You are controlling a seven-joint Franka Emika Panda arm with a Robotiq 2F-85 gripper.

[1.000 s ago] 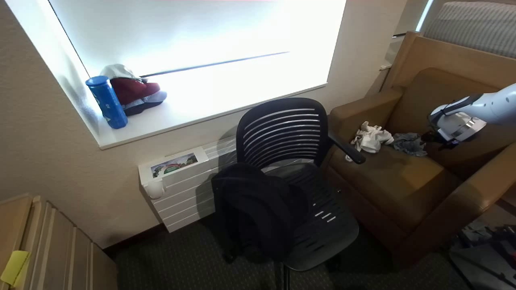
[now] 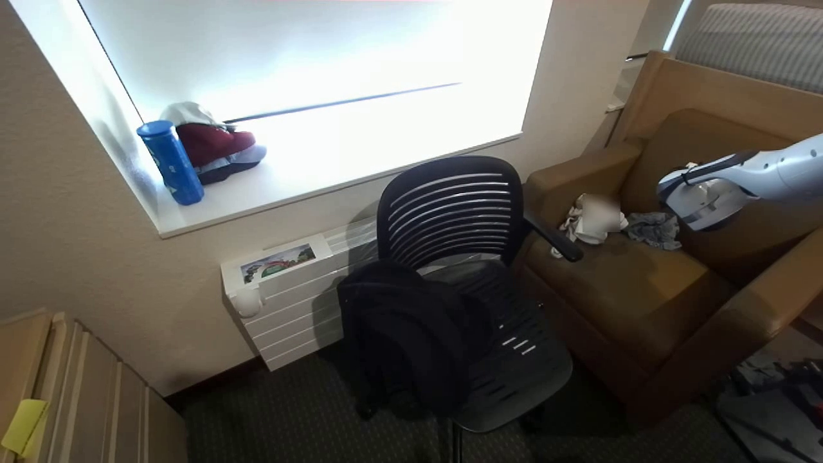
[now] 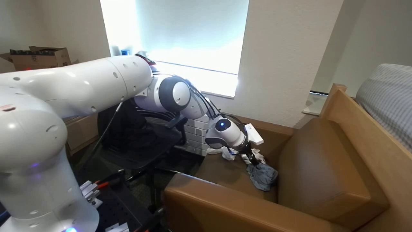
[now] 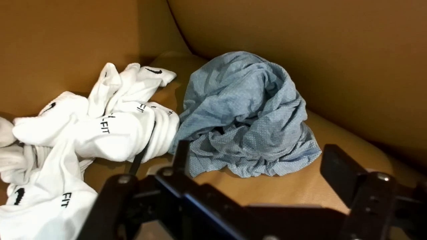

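On the brown armchair seat lies a crumpled blue-grey cloth [image 4: 244, 116], close to the backrest. White socks [image 4: 108, 132] with black lettering are heaped to its left, touching its edge in the wrist view. My gripper is open, its two dark fingers spread wide with the cloth beyond and between them in the picture. Nothing is held. In exterior view 2 the gripper [image 3: 253, 159] points down at the near side of the cloth [image 3: 262, 176]; whether it touches cannot be told.
The armchair's front armrest [image 3: 231, 208] and backrest [image 3: 328, 174] rise around the seat. A black office chair [image 2: 455, 224] with a dark bag [image 2: 416, 332] stands beside it. A blue canister [image 2: 171, 163] and caps [image 2: 216, 146] rest on the windowsill. The seat front is bare.
In exterior view 1 the wrist has shifted left and turned; its dark fingers, visible earlier near the cloth, no longer show there. The cloth and socks look unmoved.
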